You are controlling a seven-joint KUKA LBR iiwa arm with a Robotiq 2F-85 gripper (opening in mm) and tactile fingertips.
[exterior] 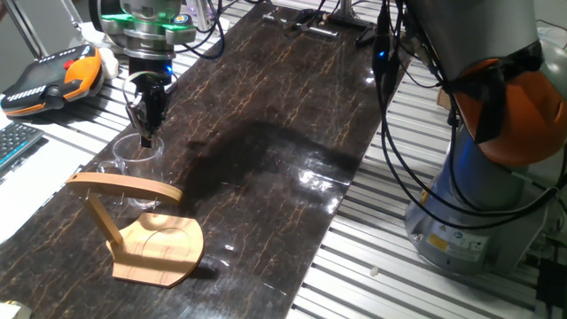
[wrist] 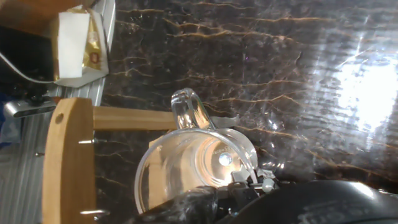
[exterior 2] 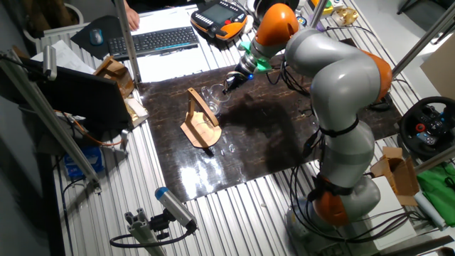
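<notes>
A clear glass mug (exterior: 140,168) is held by my gripper behind the wooden stand (exterior: 159,248), partly hidden by the stand's curved top bar. From above, in the wrist view, the mug (wrist: 193,162) shows its round mouth, with its handle pointing up the picture. My gripper (exterior: 149,142) points down at the mug's rim, its tips at or just inside the mouth. In the wrist view, dark fingers (wrist: 186,205) overlap the near edge of the rim. They pinch the glass wall. The stand (exterior 2: 202,131) has a light wooden base with a ring mark.
The dark marbled tabletop (exterior: 266,168) is clear to the right of the mug and stand. An orange and black teach pendant (exterior: 55,81) and a keyboard (exterior 2: 153,43) lie beyond the table's far edge. A gold packet (wrist: 81,50) shows in the wrist view.
</notes>
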